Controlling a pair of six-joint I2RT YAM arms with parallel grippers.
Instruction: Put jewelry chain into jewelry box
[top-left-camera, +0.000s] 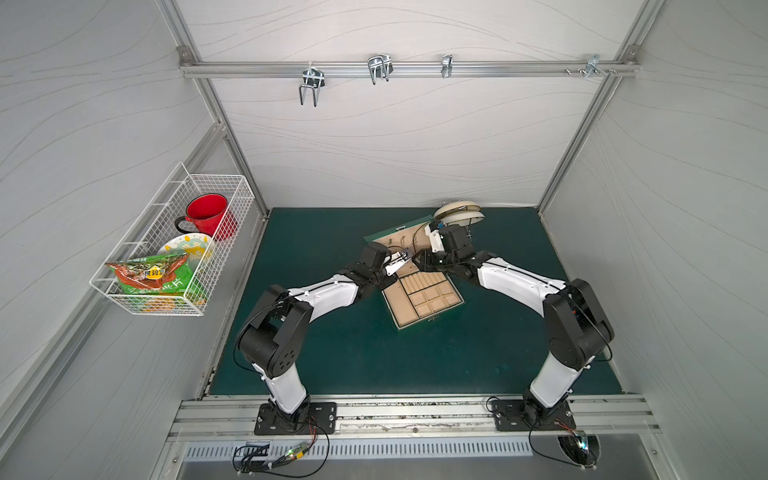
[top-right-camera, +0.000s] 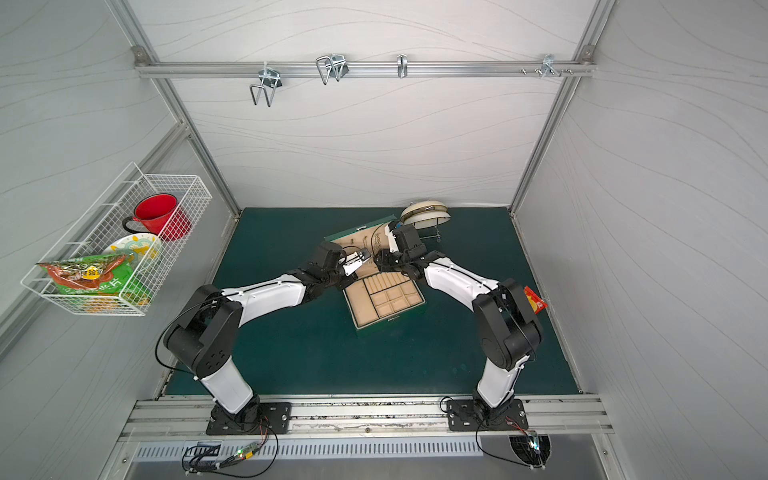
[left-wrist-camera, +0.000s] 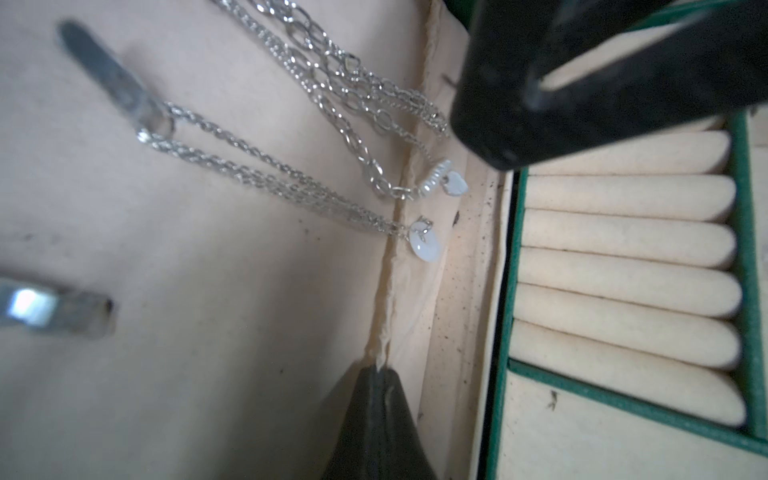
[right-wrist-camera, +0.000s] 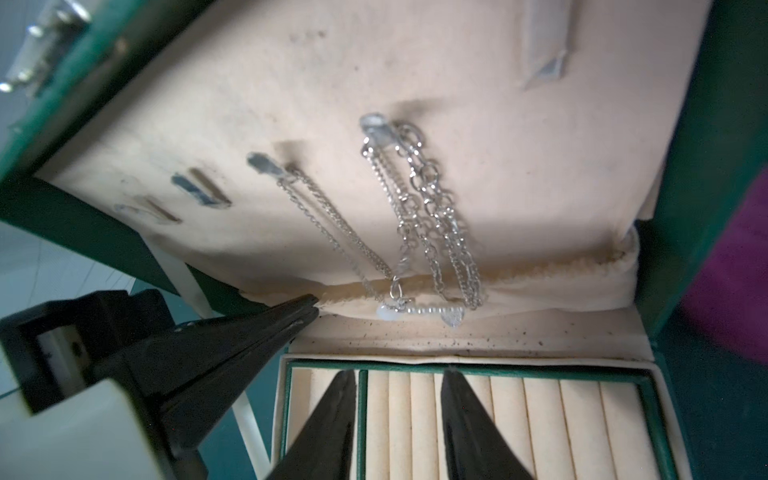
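Observation:
Silver chains hang from hooks on the raised lid of the jewelry box (top-left-camera: 424, 297), reaching down over the edge of its cloth pocket (right-wrist-camera: 560, 269). One is a thin chain (right-wrist-camera: 333, 209) with a pale pendant (left-wrist-camera: 425, 241). Beside it hangs a thicker bunch of chains (right-wrist-camera: 432, 204), with pearly beads and another pendant at the bottom. My left gripper is shut, its tips at the pocket's edge; whether cloth is pinched there cannot be told. Facing the chains over the ring rolls, my right gripper stands open with nothing between its fingers.
Ring rolls (left-wrist-camera: 628, 280) and small compartments fill the box's lower half. A round cream object (top-left-camera: 460, 212) stands behind the box's right corner. The wire basket (top-left-camera: 164, 308) hangs on the left wall. Both grippers are close together; the front of the table is clear.

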